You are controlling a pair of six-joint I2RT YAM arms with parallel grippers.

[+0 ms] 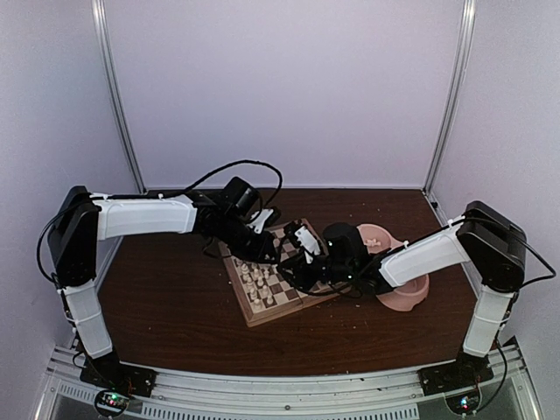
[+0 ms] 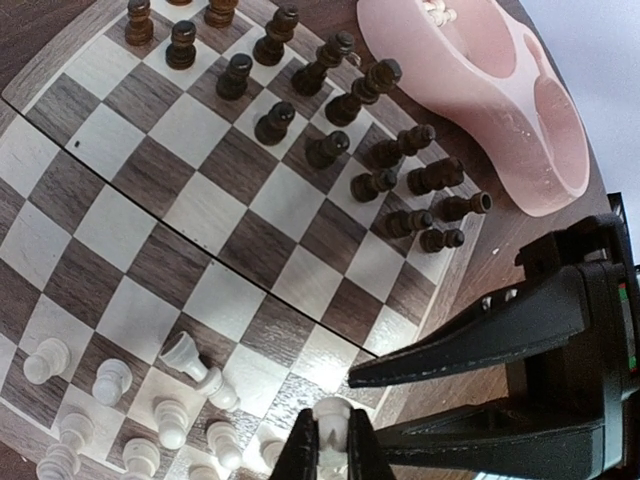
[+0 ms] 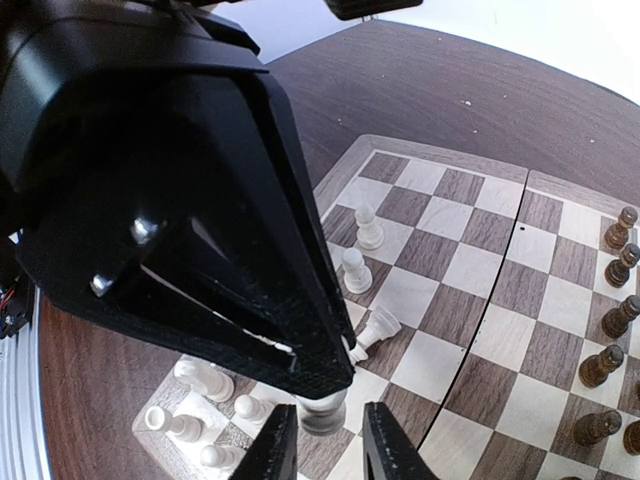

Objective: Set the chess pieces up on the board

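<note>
The chessboard (image 1: 245,306) lies under both grippers, with white pieces (image 2: 170,425) on one side and dark pieces (image 2: 360,90) on the other. A white piece lies on its side (image 2: 185,355). My left gripper is shut on an upright white piece (image 3: 322,415), held over the board. My right gripper is just below that piece, its fingertips apart either side of it at the bottom of the right wrist view, not visibly closed on it. In that view the left gripper's black body covers much of the upper left.
A pink divided container (image 1: 402,297) with some white pieces stands at the right of the board, partly behind my right arm. The dark wooden table (image 1: 175,315) is clear at left and front. Both arms crowd the board's middle.
</note>
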